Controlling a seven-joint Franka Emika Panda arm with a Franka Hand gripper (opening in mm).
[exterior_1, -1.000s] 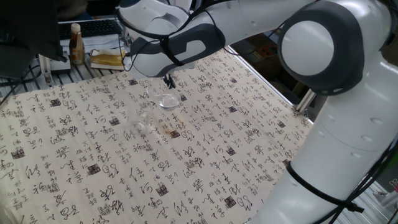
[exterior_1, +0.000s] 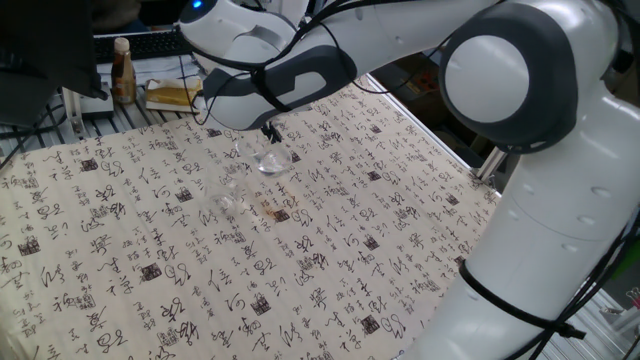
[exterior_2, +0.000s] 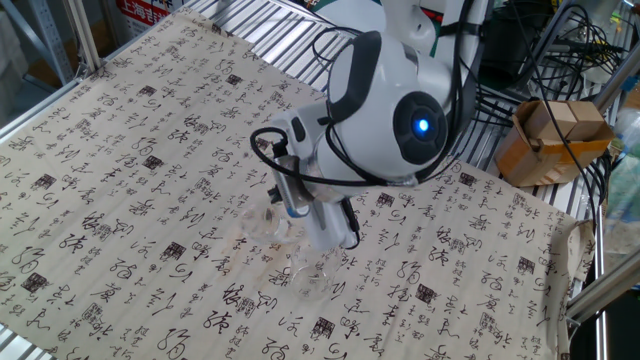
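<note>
Two clear glass vessels lie close together on the table's patterned cloth. In exterior view 1, one glass (exterior_1: 272, 162) is just below the dark fingertips of my gripper (exterior_1: 271, 133), and a fainter glass (exterior_1: 228, 200) sits nearer the camera to the left. Exterior view 2 has a glass (exterior_2: 264, 225) left of the hand and another glass (exterior_2: 312, 278) below it. Whether the fingers touch the closer glass is unclear. The hand hides most of the fingers, so their opening does not show.
Patterned cloth (exterior_1: 150, 270) covers the table, with a brownish stain (exterior_1: 272, 207) beside the glasses. A sauce bottle (exterior_1: 123, 72) and a yellow packet (exterior_1: 172, 95) stand beyond the far edge. A cardboard box (exterior_2: 552, 145) is at the right in exterior view 2. Much of the cloth is bare.
The arm has shifted slightly left and down in exterior view 1, bringing the fingertips a little lower. The glass at the fingertips has shifted and tilted slightly; the other looks unmoved.
</note>
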